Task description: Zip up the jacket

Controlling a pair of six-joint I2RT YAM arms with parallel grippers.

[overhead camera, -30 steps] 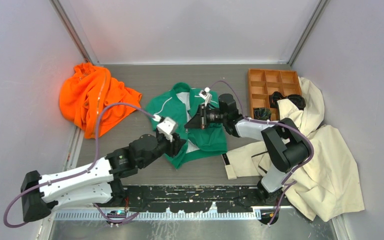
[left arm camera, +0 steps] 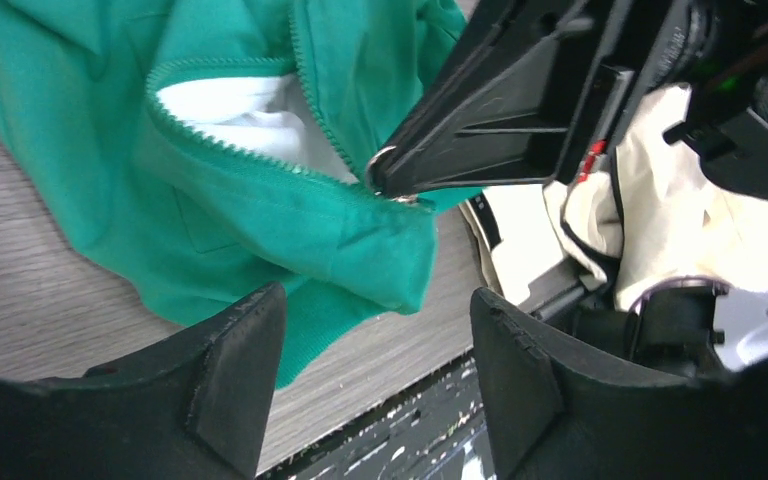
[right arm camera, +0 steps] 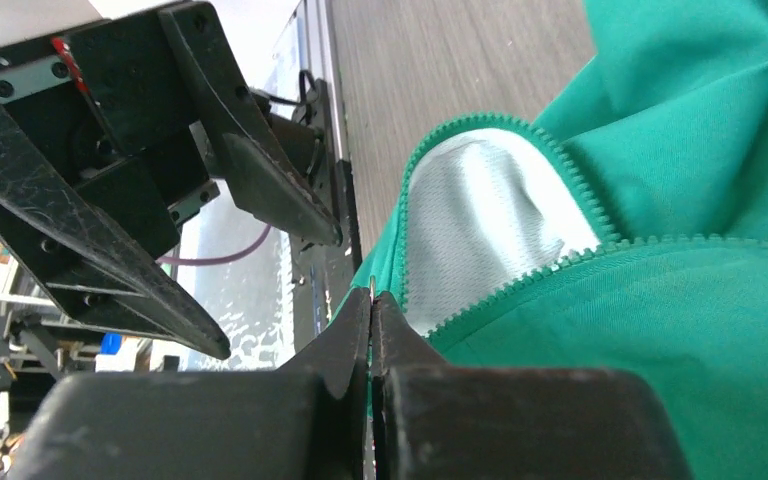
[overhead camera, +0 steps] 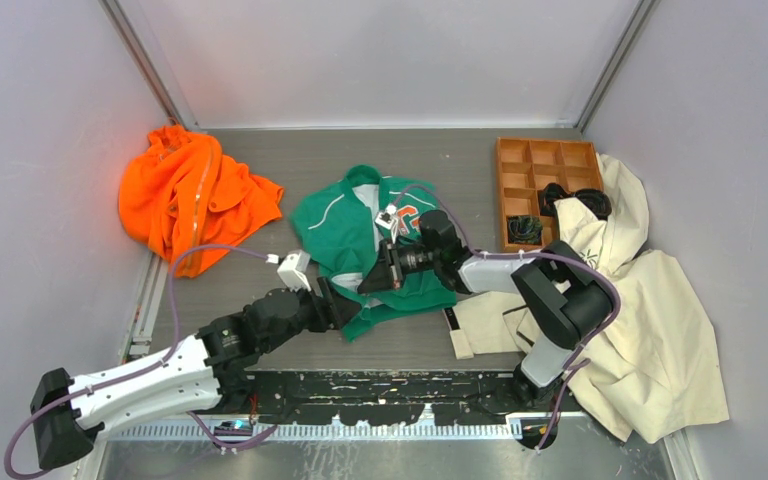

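Note:
The green jacket (overhead camera: 330, 220) lies in the middle with its zipper edges (left arm camera: 235, 150) parted over white lining (right arm camera: 465, 225). My right gripper (overhead camera: 362, 288) is over the lower front, shut on the zipper near its bottom end, where the edges meet; the small part held is mostly hidden by the fingertips (right arm camera: 400, 330). My left gripper (overhead camera: 350, 305) stands open just toward the near side of it, its fingers (left arm camera: 210, 390) either side of the jacket's lower hem, nothing seen between them.
An orange garment (overhead camera: 190, 200) lies at the left. A wooden compartment tray (overhead camera: 530, 160) with dark coils and cream cloth (overhead camera: 660, 340) fill the right. Bare table shows behind and left of the jacket.
My right gripper has moved down and left, toward the jacket's near edge. My left gripper has shifted and turned beside it, lower than it was about a second ago.

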